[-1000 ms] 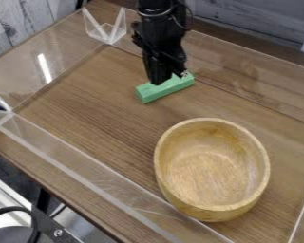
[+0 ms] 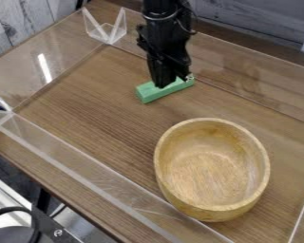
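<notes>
My black gripper (image 2: 162, 74) hangs at the top centre of the view, its fingertips just over a green block (image 2: 155, 91) that lies flat on the wooden table (image 2: 91, 133). The gripper looks shut; whether it touches the block I cannot tell.
A round light wooden bowl (image 2: 211, 195) stands at the lower right. A small clear plastic piece (image 2: 105, 27) sits at the back left. Clear strips run along the table's left and front edges, with dark cables at the lower left. The middle and left of the table are free.
The gripper has shifted very slightly; the block and bowl look unchanged.
</notes>
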